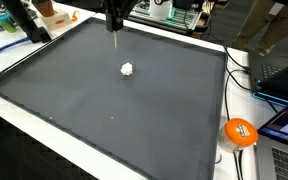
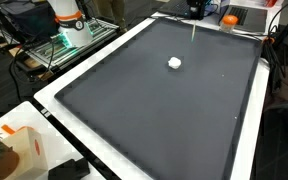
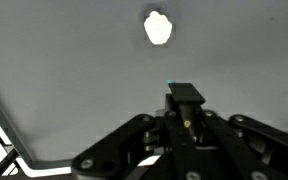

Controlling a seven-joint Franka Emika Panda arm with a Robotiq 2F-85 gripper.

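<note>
A small white lumpy object [image 1: 126, 69] rests on the dark grey board [image 1: 94, 100]; in the wrist view the same white object [image 3: 158, 27] is near the top. At the top of exterior view 1 is my gripper [image 1: 114, 22], shut on a thin pale stick [image 1: 115, 40] that points downward. Exterior view 2 also has the stick [image 2: 193, 33] hanging at the far side, apart from the white object [image 2: 174, 62]. Seen from the wrist, my gripper hides most of the stick, and a small blue spot shows just beyond the fingers.
An orange-topped round container [image 1: 238, 133] stands outside the board, beside a cable. Boxes and tools [image 1: 51, 14] crowd the back left corner in exterior view 1. Apart from the white object, the board's surface is clear.
</note>
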